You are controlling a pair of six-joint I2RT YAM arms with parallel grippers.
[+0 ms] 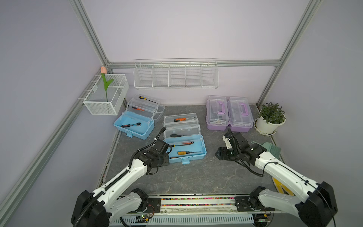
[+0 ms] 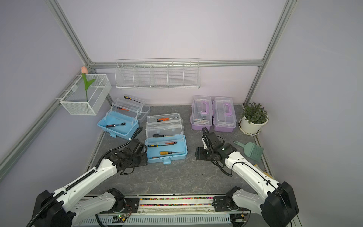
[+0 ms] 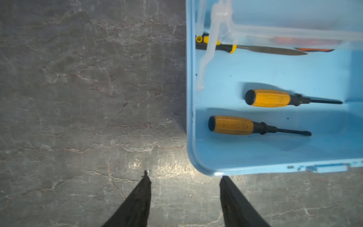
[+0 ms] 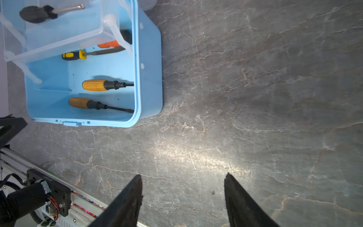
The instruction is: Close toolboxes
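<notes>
An open blue toolbox [image 1: 202, 154] stands in the middle of the table, its clear lid [image 1: 191, 129] tipped back and tools inside. Another open blue toolbox [image 1: 140, 133] is at the back left, lid also raised. Two purple toolboxes [image 1: 217, 113] stand shut at the back right. My left gripper hangs over the left front corner of the middle box, open, with nothing between its fingers. To the right of that box, above bare table, my right gripper has its fingers apart and holds nothing.
Orange-handled screwdrivers [image 3: 234, 125] lie in the middle box. A potted plant [image 1: 271, 114] and a green dustpan [image 2: 252, 151] occupy the right side. One wire basket hangs at the back wall, the other on the left wall. The front of the table is clear.
</notes>
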